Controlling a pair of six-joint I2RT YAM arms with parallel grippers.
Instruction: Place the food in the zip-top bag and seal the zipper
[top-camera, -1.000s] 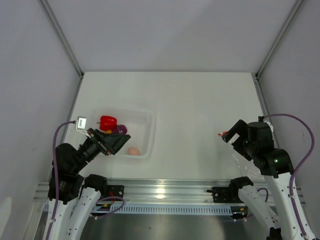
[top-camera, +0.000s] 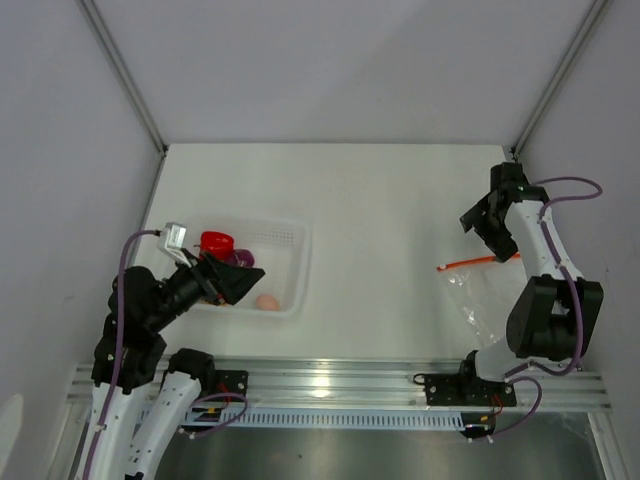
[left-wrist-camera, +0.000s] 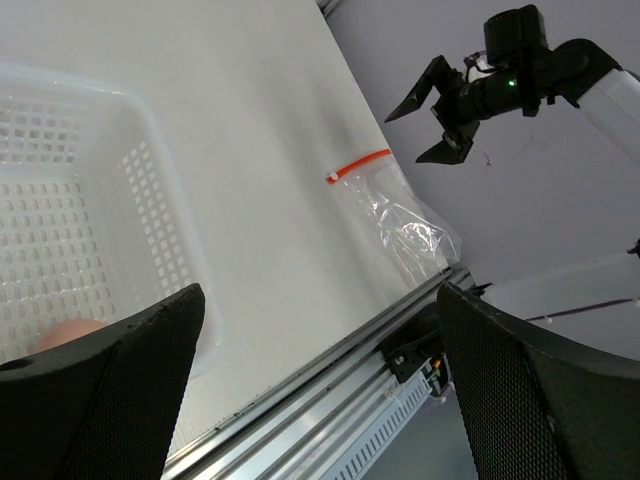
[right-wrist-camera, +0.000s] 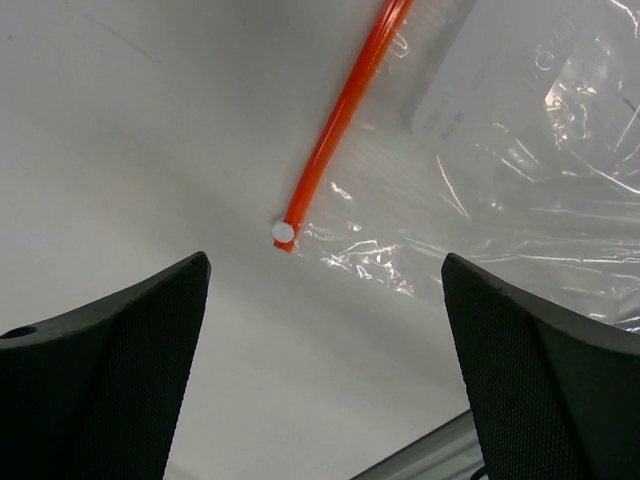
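Note:
A clear zip top bag (right-wrist-camera: 500, 190) with an orange zipper strip (right-wrist-camera: 340, 120) lies flat on the right of the table; a small white slider sits at the strip's near end. Over the bag's far side hangs my right gripper (top-camera: 478, 225), open and empty. In the left basket (top-camera: 302, 262) are a red pepper (top-camera: 217, 242), a purple food item (top-camera: 242, 258) and a pinkish round item (top-camera: 267, 302). Above that basket my left gripper (top-camera: 252, 288) stands open with nothing between its fingers, hiding part of the contents.
The middle of the white table (top-camera: 370, 240) is clear. A metal rail (top-camera: 320, 375) runs along the front edge, and grey walls close off both sides and the back.
My right arm has swung away toward the back, uncovering more of the bag and its orange strip. The left arm has shifted only slightly. The food and basket are unmoved.

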